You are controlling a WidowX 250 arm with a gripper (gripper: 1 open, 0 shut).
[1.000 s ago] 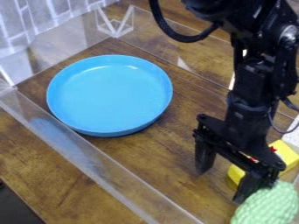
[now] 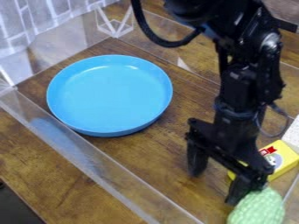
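My black gripper [image 2: 222,166] hangs low over the wooden surface, its fingers open, beside a green ridged object [image 2: 257,210] at the bottom right corner. A yellow box [image 2: 281,154] with a red and white label lies just behind the fingers at the right, partly hidden by them.
A blue plate [image 2: 110,94] lies on the left of the wooden surface [image 2: 117,175]. Clear transparent walls run along the left and back. The wood between plate and gripper is bare.
Since a second ago my gripper has moved a little to the left, showing more of the yellow box.
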